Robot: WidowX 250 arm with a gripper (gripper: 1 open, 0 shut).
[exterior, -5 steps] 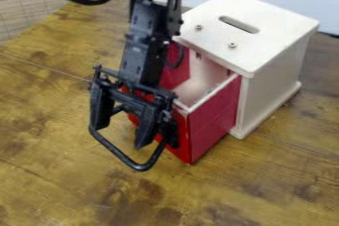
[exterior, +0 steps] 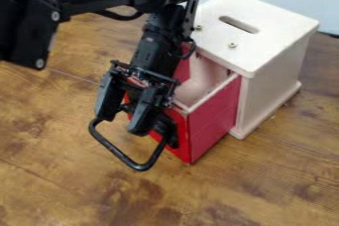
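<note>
A white wooden box [exterior: 272, 71] with a slot in its top stands at the right. A red drawer [exterior: 208, 121] with a pale inside juts out from its front toward the lower left. My black gripper [exterior: 149, 121] hangs over and in front of this drawer, covering much of its left part. The fingertips are hard to make out against the dark body and the drawer, so whether it is open or shut, or holds anything, I cannot tell.
Bare wooden floor fills the left and bottom of the view, with free room there. A pale wall runs along the back at the upper right.
Compared with a second ago, the arm has swung clearly lower at the upper left, while the gripper's fingertips have shifted only slightly. The box and drawer look unchanged.
</note>
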